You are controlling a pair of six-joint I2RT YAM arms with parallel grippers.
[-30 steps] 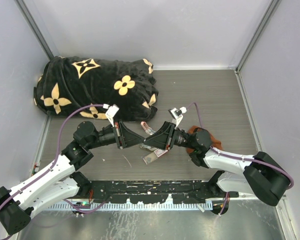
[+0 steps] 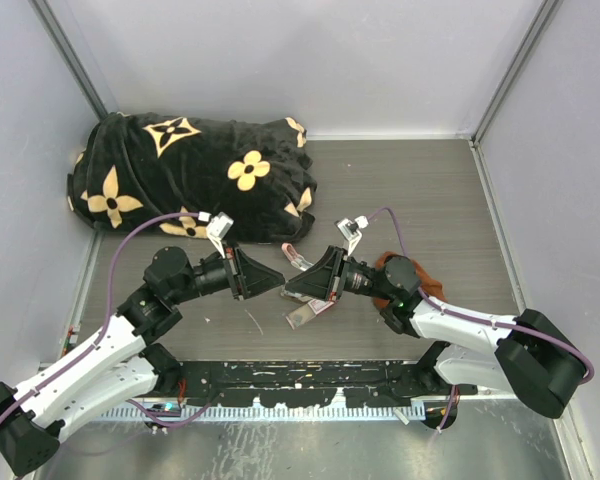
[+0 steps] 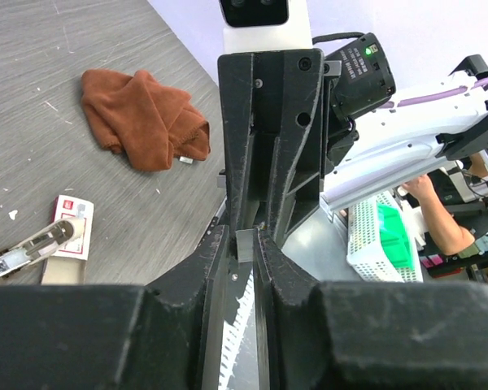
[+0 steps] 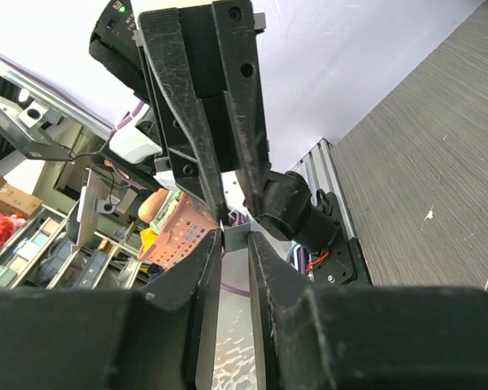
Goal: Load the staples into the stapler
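Observation:
A small silver strip of staples [image 4: 237, 237] sits between the fingertips of my right gripper, which is shut on it. Facing it almost tip to tip, my left gripper is slightly open; the silver strip [image 3: 244, 244] shows just beyond its fingertips. Whether the left fingers touch the strip, I cannot tell. In the left wrist view the stapler [image 3: 24, 252], silver and white, lies on the table at the left, partly cut off by the frame. From above, both grippers [image 2: 283, 281] partly cover it.
A red-and-white staple box [image 3: 75, 213] lies beside the stapler. Behind the right arm is a brown cloth [image 3: 145, 118]. A dark flowered cushion [image 2: 195, 175] fills the back left. The table's back right [image 2: 410, 190] is clear.
My left gripper has drawn back slightly to the left, leaving a little more gap at the tips. The right arm has barely moved.

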